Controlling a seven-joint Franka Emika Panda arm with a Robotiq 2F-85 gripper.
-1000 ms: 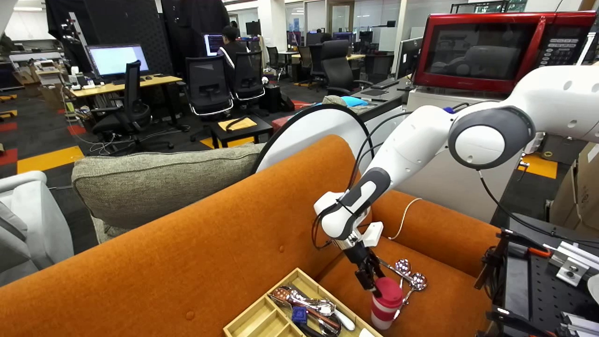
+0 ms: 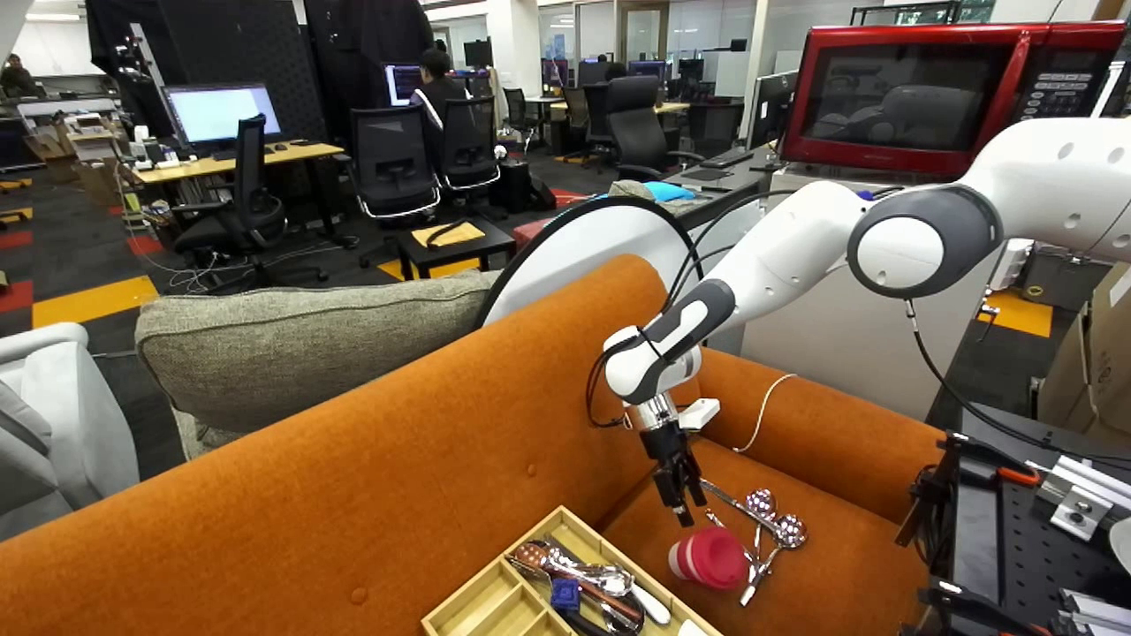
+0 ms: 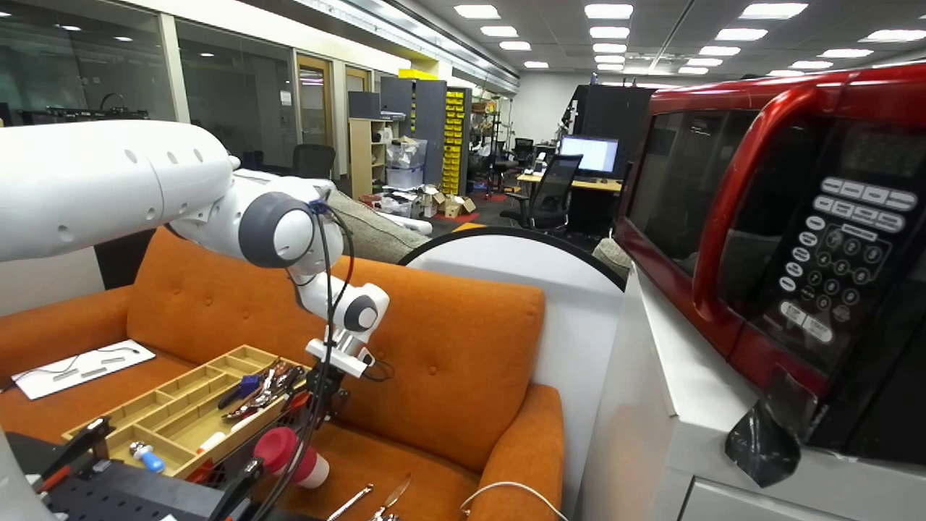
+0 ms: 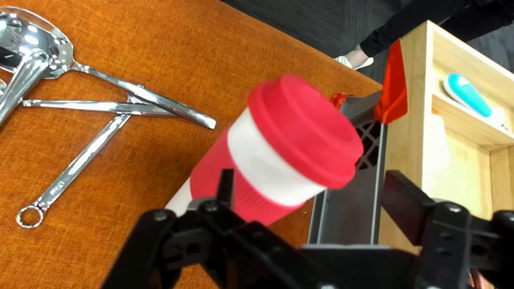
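Note:
My gripper is open, with its two fingers wide apart and nothing held between them. Beyond the fingertips is a red-and-white lidded cup (image 4: 270, 159), tipped over on the orange sofa seat, its red lid towards the upper right in the wrist view. In exterior view 1 the gripper (image 2: 692, 509) hangs just above the cup (image 2: 710, 558). Exterior view 2 shows the cup (image 3: 299, 460) slanted, partly behind cables, with its white base at the lower right. Whether it leans on anything is unclear.
A wooden divided tray (image 2: 466, 609) with utensils lies beside the cup. Shiny ladles (image 2: 790, 530) and wrenches (image 4: 82, 163) rest on the seat on the other side. A grey bin (image 4: 347, 212) stands between cup and tray. A black perforated table (image 2: 1018, 551) is at the front right.
My gripper has risen away from the cup. The cup, upright with the fingers at its lid a second ago, is now tipped over and lies slightly further left in exterior view 1.

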